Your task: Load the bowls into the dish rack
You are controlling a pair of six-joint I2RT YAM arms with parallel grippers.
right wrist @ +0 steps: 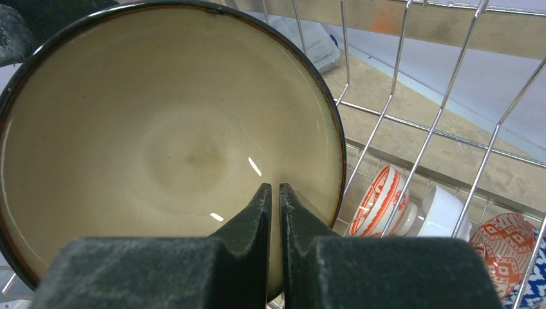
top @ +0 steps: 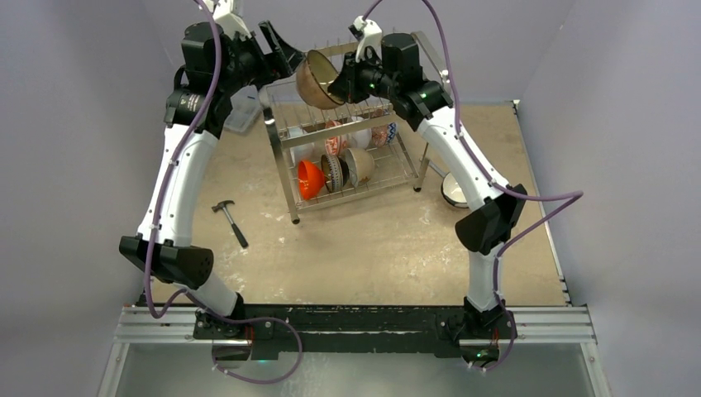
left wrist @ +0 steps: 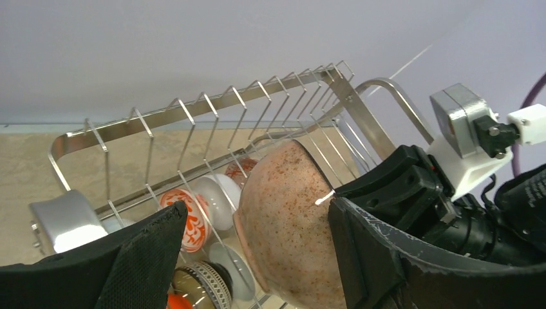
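Observation:
A large tan bowl (top: 316,79) with a dark rim hangs tilted at the upper tier of the metal dish rack (top: 285,169). On its right side my right gripper (top: 337,89) is shut on the rim; the right wrist view shows the bowl's smooth inside (right wrist: 174,129) behind the closed fingers (right wrist: 257,238). My left gripper (top: 289,62) is open beside the bowl's left edge. In the left wrist view its right finger (left wrist: 367,257) overlaps the bowl's speckled outside (left wrist: 290,219); whether they touch I cannot tell. Bowls on the lower tier include an orange bowl (top: 310,179) and a beige bowl (top: 360,166).
A hammer (top: 231,223) lies on the floor at the left, and a clear plastic box (top: 243,112) is behind the left arm. A white pan (top: 454,192) sits right of the rack. The floor in front is bare.

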